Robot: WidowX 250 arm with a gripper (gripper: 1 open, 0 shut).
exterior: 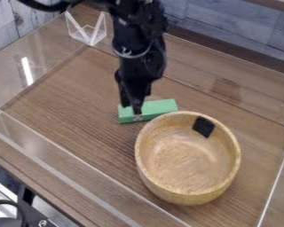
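Observation:
The black gripper (130, 94) points down from the top centre of the camera view, its fingertips just above a green flat block (156, 110) on the wooden table. It looks shut, with nothing visible between its fingers. I cannot tell whether the tips touch the block.
A large round wooden bowl (180, 168), with a small black block (204, 126) at its upper right rim, stands in front of the green block. The wooden table (50, 124) is clear on the left and at the back right. A clear plastic piece stands at the back left.

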